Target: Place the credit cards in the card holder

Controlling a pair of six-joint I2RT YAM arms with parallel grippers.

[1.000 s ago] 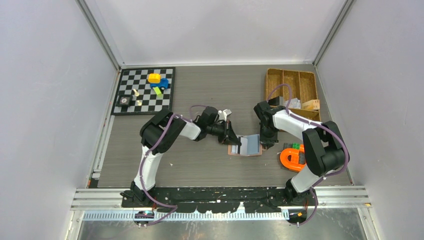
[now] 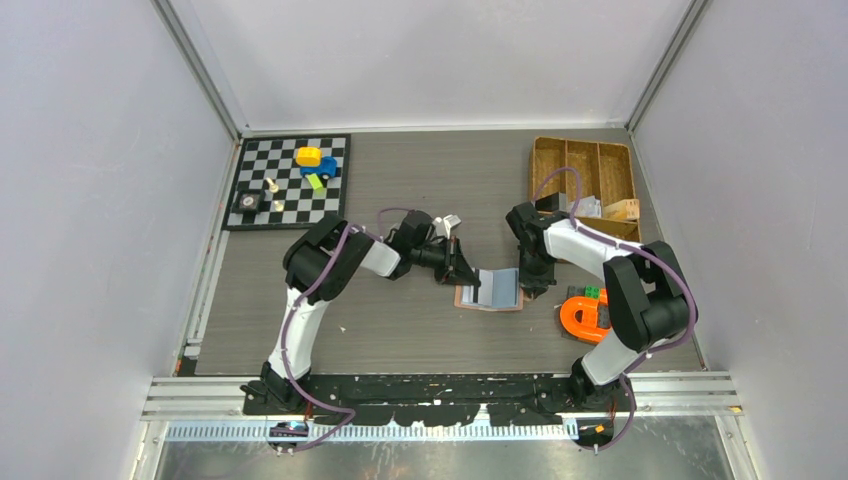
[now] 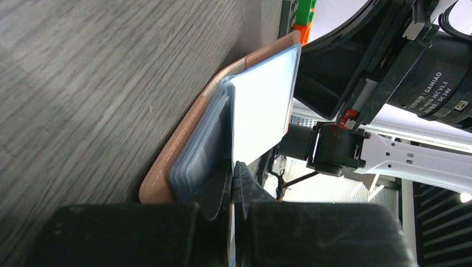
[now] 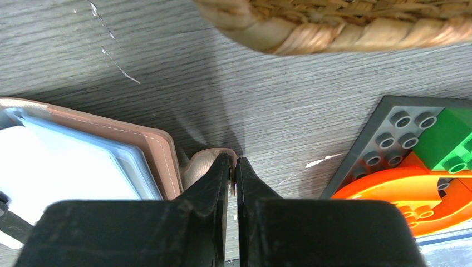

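The card holder [image 2: 490, 304] lies open on the table between my two arms. It has a brown cover and bluish clear sleeves [image 3: 200, 147]. In the left wrist view, my left gripper is shut at the raised edge of one sleeve, which runs down between its fingertips. A brown tab [image 4: 201, 166] at the holder's side is pinched by my right gripper, low over the table. One white sleeve page [image 4: 61, 167] lies flat toward the right cover. I cannot make out a separate credit card in any view.
A wicker tray [image 2: 548, 160] with white and tan items stands at the back right. Close to the right gripper lies an orange toy piece [image 2: 572, 318] with bricks. The chessboard [image 2: 240, 215] with toys is at the back left. Bare table surrounds the holder's left side.
My left gripper and the holder shifted slightly left. The right gripper has stayed almost still at the holder's side.
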